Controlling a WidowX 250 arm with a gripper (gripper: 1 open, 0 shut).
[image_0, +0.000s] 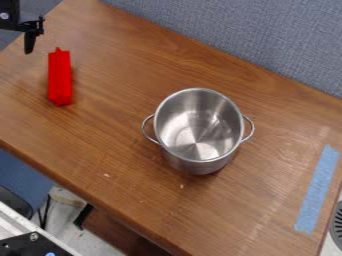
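Observation:
My gripper is at the top left edge of the camera view, mostly cut off, with dark fingers pointing down; it stands open. Just below and right of it, a long red object lies on the wooden table. An empty steel pot with two side handles stands right of centre, apart from the red object.
A strip of blue tape runs along the table's right side. A grey padded wall borders the back. The table's back is clear. Cables and dark equipment show at the lower left.

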